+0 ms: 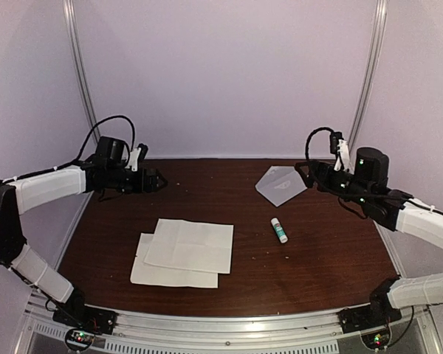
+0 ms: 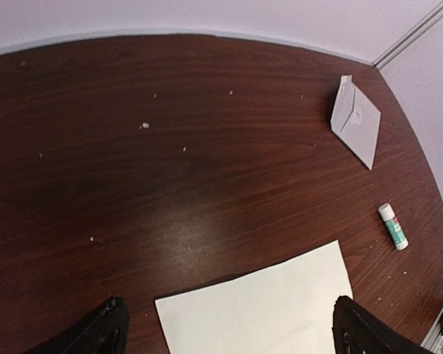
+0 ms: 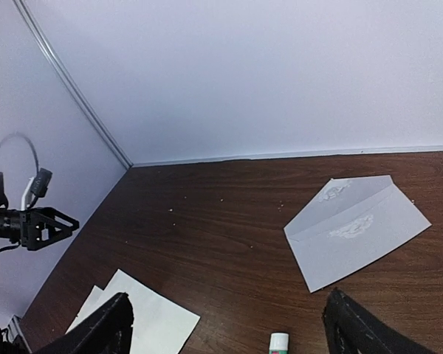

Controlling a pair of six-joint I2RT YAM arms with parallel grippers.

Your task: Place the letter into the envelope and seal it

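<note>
Two white paper sheets [image 1: 188, 247] lie overlapped at the front left of the table; the left wrist view shows the upper sheet [image 2: 251, 302]. A pale envelope [image 1: 279, 184] lies at the back right, its flap partly raised in the left wrist view, also seen whole in the right wrist view [image 3: 351, 232]. A glue stick [image 1: 279, 229] lies right of the sheets. My left gripper [image 1: 151, 181] hangs open above the left rear, nothing between its fingers. My right gripper [image 1: 306, 171] is open, raised near the envelope, empty.
The dark wooden table [image 1: 317, 273] is clear at the centre back and front right. Pale walls with metal corner rails enclose it at back and sides.
</note>
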